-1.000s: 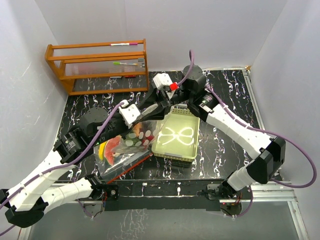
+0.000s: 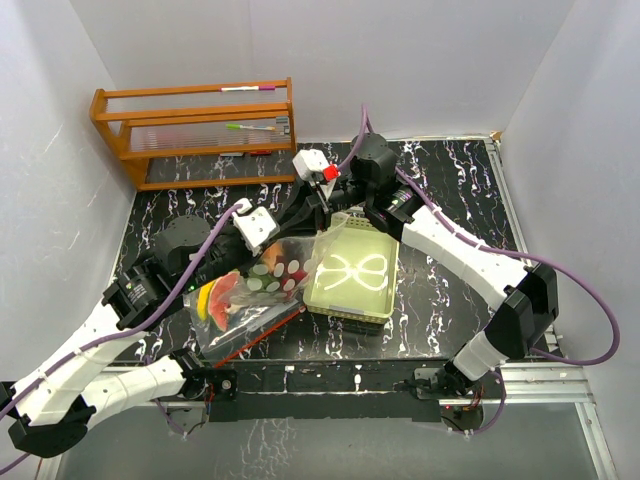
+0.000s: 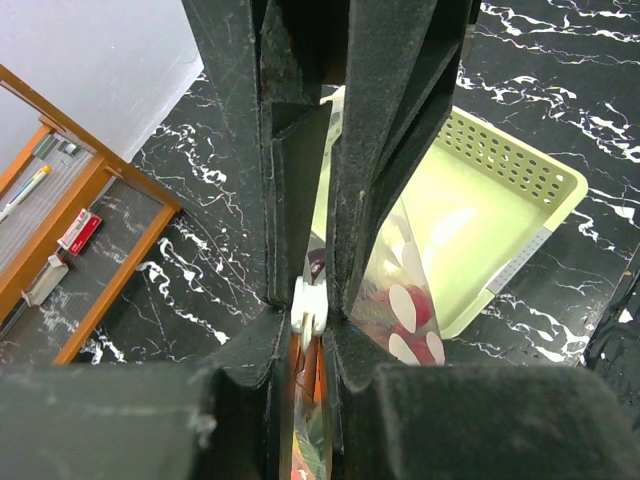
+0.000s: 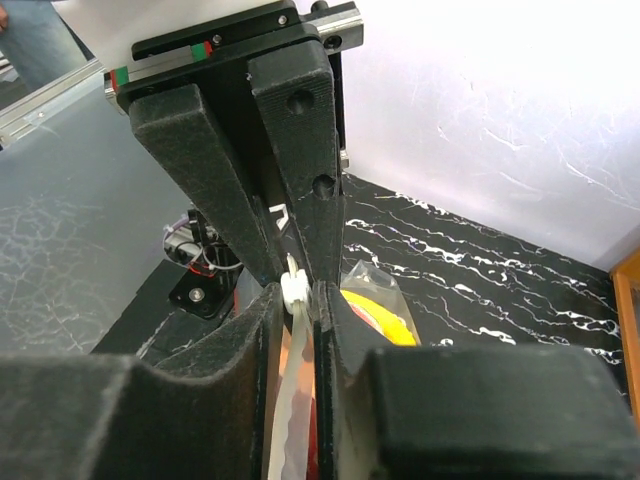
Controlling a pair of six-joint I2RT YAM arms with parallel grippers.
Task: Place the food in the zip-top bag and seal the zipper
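Observation:
The zip top bag (image 2: 250, 310) holds colourful food pieces and lies at the centre-left of the worktop, under both grippers. My left gripper is shut on the white zipper slider at the bag's top edge. My right gripper meets it there from the other side, its fingertips at the same white slider; whether they grip it is hard to tell. In the top view the two grippers overlap and hide that spot.
A pale green basket (image 2: 350, 280) sits right of the bag. A wooden rack (image 2: 200, 180) with markers stands at the back left. The worktop right of the basket is clear.
Over the last second the right arm has moved slightly left to meet the left gripper at the slider. The left arm has barely moved.

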